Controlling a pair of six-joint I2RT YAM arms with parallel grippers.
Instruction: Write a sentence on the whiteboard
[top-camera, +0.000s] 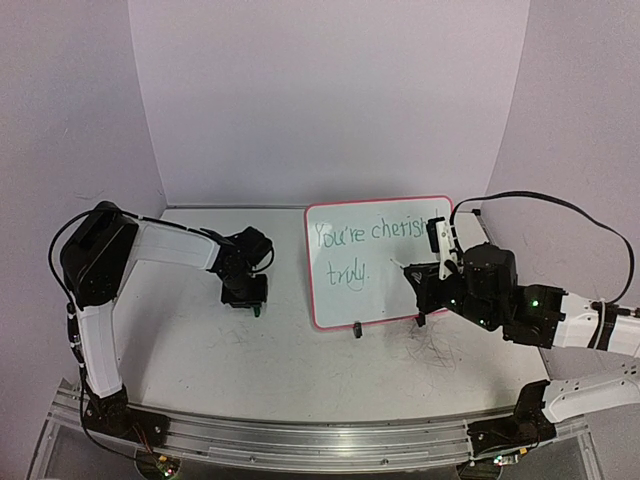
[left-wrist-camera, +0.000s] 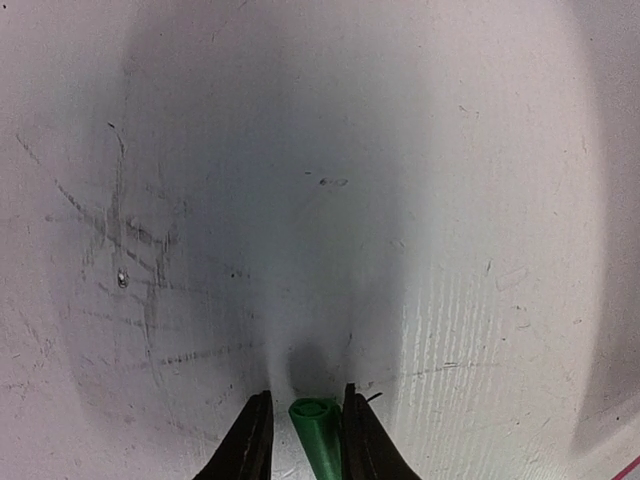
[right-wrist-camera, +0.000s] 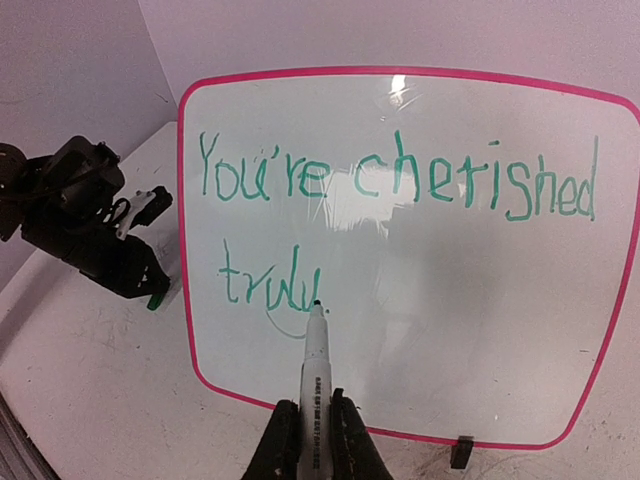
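Observation:
A pink-framed whiteboard (right-wrist-camera: 480, 330) bears green handwriting reading "You're cherished truly.", with a green curve below "truly". My right gripper is shut on a white marker (right-wrist-camera: 316, 380). The marker's dark tip appears just under the end of "truly" in the right wrist view, though whether it touches the board cannot be told. Left of the board, my left gripper holds a green marker cap (left-wrist-camera: 322, 440) between its fingers, its round end facing outward over the white table. The right arm hides the end of "cherished" in the top view.
Dark clips (top-camera: 357, 329) sit along the board's lower edge. The white table (top-camera: 290, 370) is bare in front of the board, apart from scuffs. Pale walls (top-camera: 330, 100) enclose the sides and back.

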